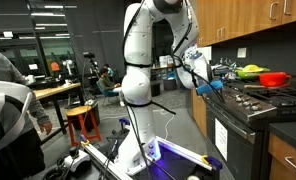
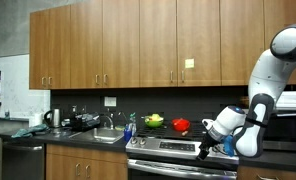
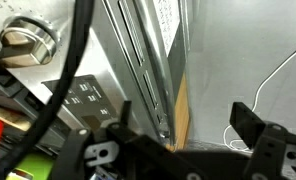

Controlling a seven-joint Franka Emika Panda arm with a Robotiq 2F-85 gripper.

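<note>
My gripper is open, its two dark fingers far apart at the bottom of the wrist view with nothing between them. Steel stove front and a round knob [image 3: 26, 42] fill the left of that view; bare floor [image 3: 233, 70] fills the right. From outside, the gripper [image 2: 202, 152] hangs in front of the stove [image 2: 163, 149], near its control panel. A red pot [image 1: 275, 79] rests on the stovetop, and a green bowl with yellow fruit [image 2: 161, 117] stands farther along it.
A sink with a faucet [image 2: 110, 124] and a bottle [image 2: 134, 128] lie left of the stove. Wooden cabinets [image 2: 138, 45] hang above. An orange stool [image 1: 82, 112] stands on the floor, away from the arm.
</note>
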